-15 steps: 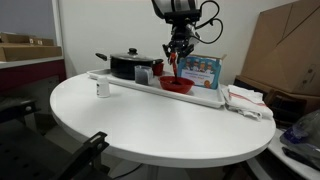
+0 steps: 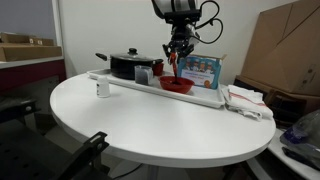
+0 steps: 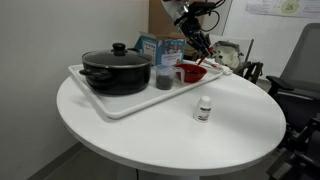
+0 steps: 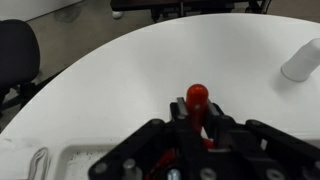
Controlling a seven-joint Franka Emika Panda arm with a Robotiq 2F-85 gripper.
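Held upright over the red bowl (image 2: pixel 177 88) is a slim red-orange utensil (image 2: pixel 174 61), with my gripper (image 2: pixel 174 55) shut on its upper part. Its rounded red end (image 4: pixel 197 96) pokes out between the dark fingers in the wrist view. The utensil's lower end reaches down toward the bowl; whether it touches the bottom cannot be seen. In exterior view 2 the bowl (image 3: pixel 188 75) is partly behind a clear cup, and the arm hangs above it.
A white tray (image 3: pixel 140 100) carries a black lidded pot (image 3: pixel 116 70), a grey cup (image 3: pixel 165 78) and the bowl. Behind stands a blue picture box (image 2: pixel 203 70). A white bottle (image 3: pixel 203 108) and a folded towel (image 2: pixel 248 101) flank the tray; the table's front is clear.
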